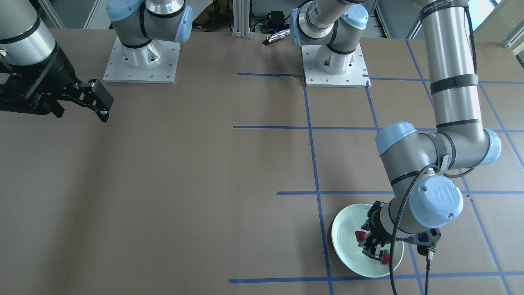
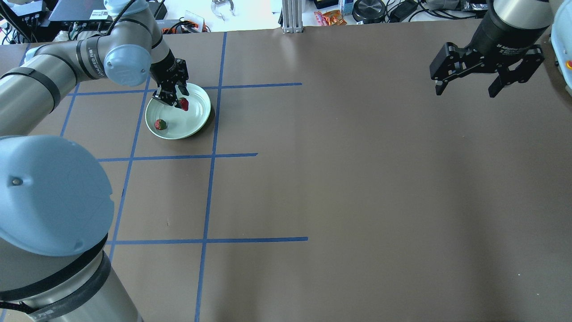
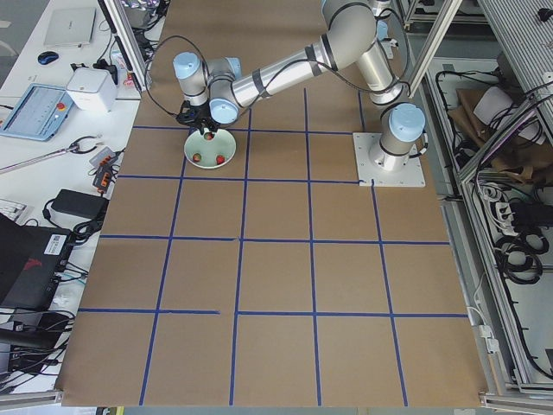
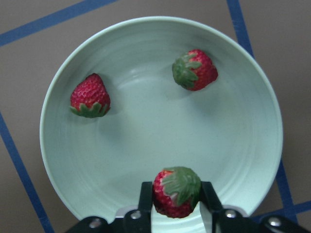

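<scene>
My gripper is shut on a strawberry (image 4: pixel 177 191), holding it over the near part of a pale green plate (image 4: pixel 146 131) in the wrist view. Two more strawberries lie inside the plate, one at left (image 4: pixel 90 97) and one at upper right (image 4: pixel 194 70). In the front view the gripper (image 1: pixel 371 246) hangs above the plate (image 1: pixel 346 246), partly hiding it and the berries, with the held strawberry (image 1: pixel 360 235) showing beside the fingers.
A second arm's black gripper (image 2: pixel 485 75) stands at the top right of the top view, apart from the plate. Arm bases on white mounting plates (image 1: pixel 140 73) stand at the back. The taped table is otherwise clear.
</scene>
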